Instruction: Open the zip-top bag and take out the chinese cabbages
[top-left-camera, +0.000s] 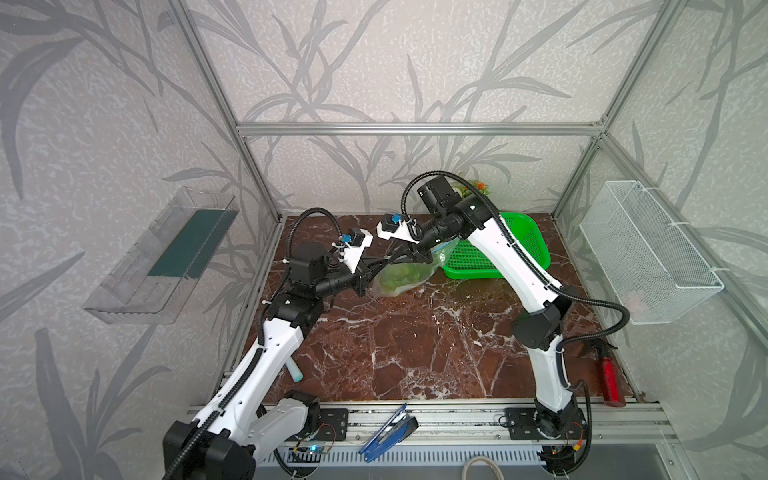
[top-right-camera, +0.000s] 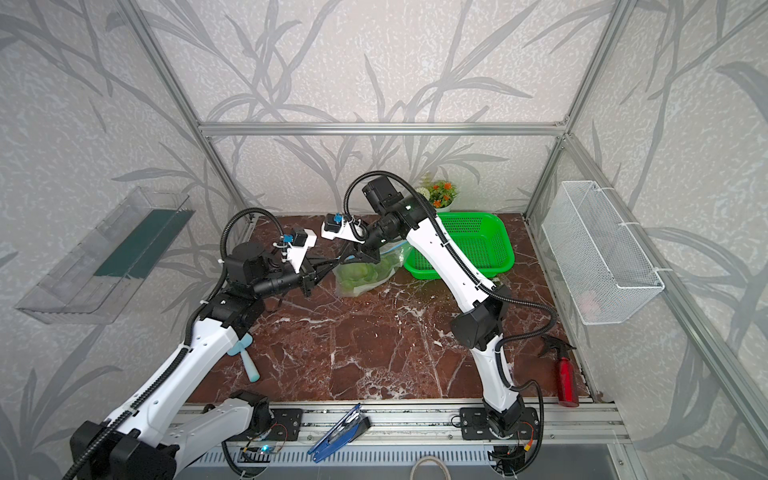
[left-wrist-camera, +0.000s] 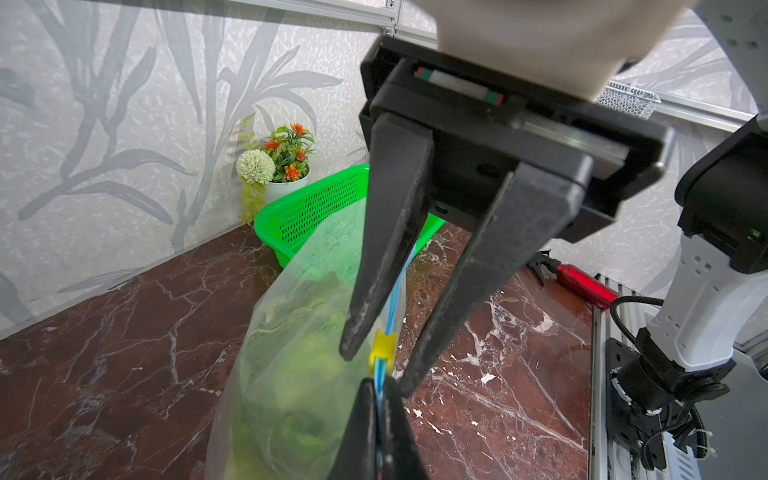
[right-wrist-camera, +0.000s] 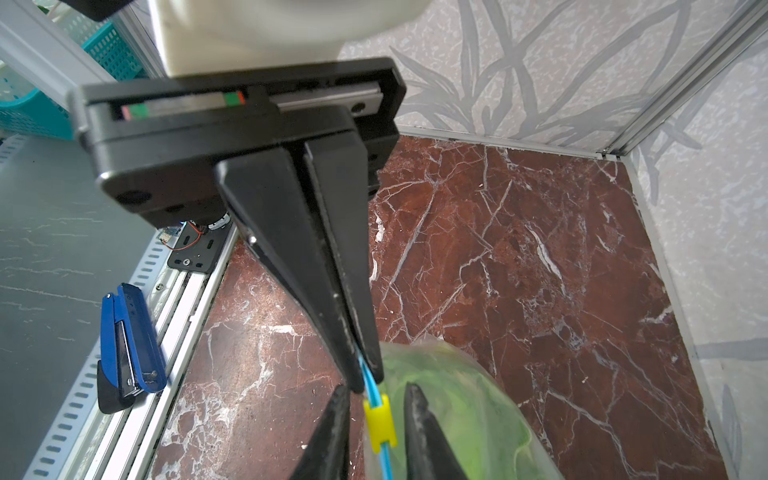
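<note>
A translucent zip top bag with pale green cabbages inside hangs upright-ish over the table, its blue zip strip carrying a yellow slider. My left gripper is shut on that strip just beyond the slider. My right gripper stands part open, a fingertip on either side of the slider and strip, close to my left fingertips. In the top views the two grippers meet above the bag at the middle of the table, largely hiding the slider.
A green basket stands to the right of the bag, with a flower pot behind it. A red bottle is at the right front, a blue-handled tool at the left, a stapler on the front rail. The table's front middle is clear.
</note>
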